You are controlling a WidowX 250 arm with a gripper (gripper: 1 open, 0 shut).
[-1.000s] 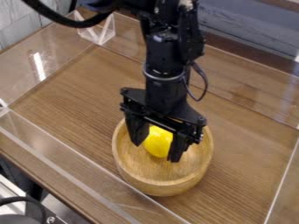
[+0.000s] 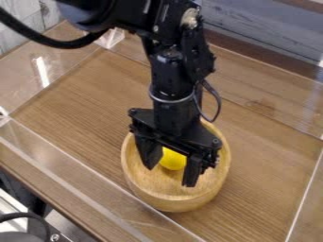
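My black gripper (image 2: 172, 159) reaches down from the top of the view into a round light wooden bowl (image 2: 175, 195). Its fingers are open on either side of a yellow object (image 2: 172, 163), which lies in the bowl and is partly covered by the gripper.
The bowl stands on a wooden table (image 2: 76, 104) near its front left edge. The table is clear to the left and right. Clear plastic pieces show at the back left, and a pale wall runs along the back left. A dark cable lies at the lower left.
The gripper has shifted slightly lower over the bowl and now hides more of the yellow object. The bowl looks unmoved.
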